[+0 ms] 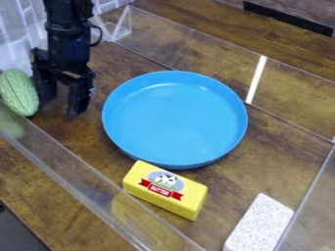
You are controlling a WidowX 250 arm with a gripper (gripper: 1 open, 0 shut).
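Note:
A black robot arm stands at the upper left of the camera view, its gripper (59,86) low over the wooden floor with the fingers apart and nothing visible between them. Just left of it a green ribbed vegetable-like object (19,93) leans by the clear wall. A large blue plate (175,116) fills the middle. In front of it lies a yellow butter box (165,189) with a red label.
A white speckled block (260,224) sits at the lower right. Transparent walls border the wooden surface at left, front and right. Bare floor shows behind the plate and between plate and butter box.

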